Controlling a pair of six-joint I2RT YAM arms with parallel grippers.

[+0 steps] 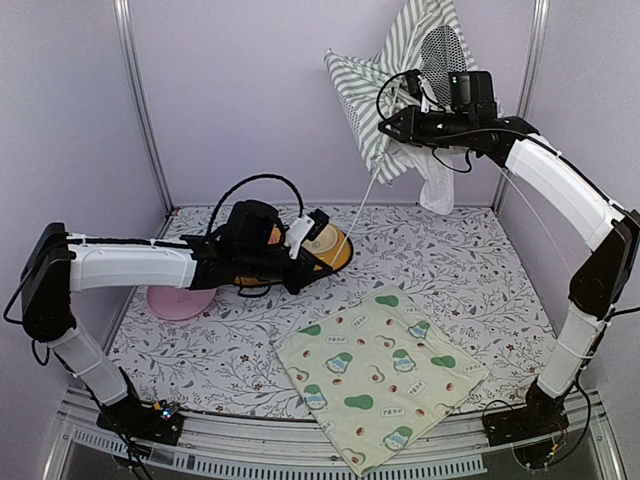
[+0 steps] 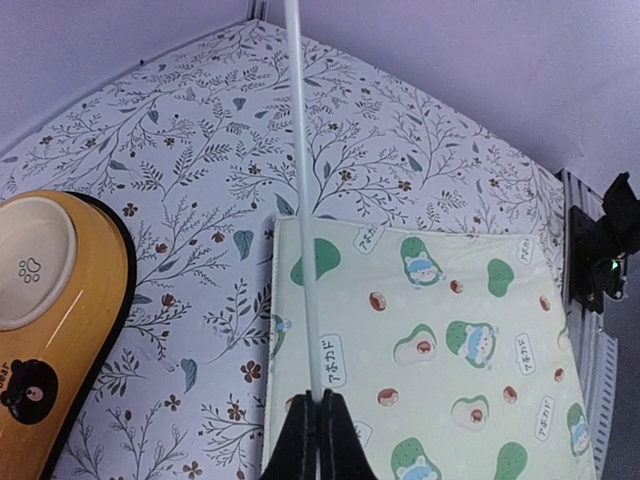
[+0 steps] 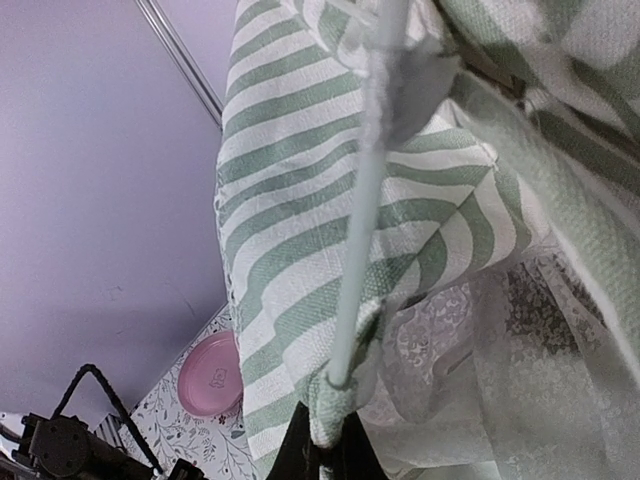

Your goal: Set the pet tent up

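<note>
The striped green-and-white tent fabric (image 1: 365, 85) hangs high at the back right, with my right gripper shut on its cloth where a thin white pole (image 3: 360, 230) enters a sleeve. Part of a sheer white panel (image 3: 520, 360) shows below. The pole runs down to my left gripper, which is shut on it in the middle of the workspace, as the left wrist view shows. The avocado-print mat (image 1: 375, 370) lies flat at the front centre.
An orange tray (image 2: 70, 300) with a white bowl (image 2: 30, 265) sits behind the left arm, and a pink plate (image 1: 175, 305) lies at the left. Walls bound the sides and back. The floor right of centre is clear.
</note>
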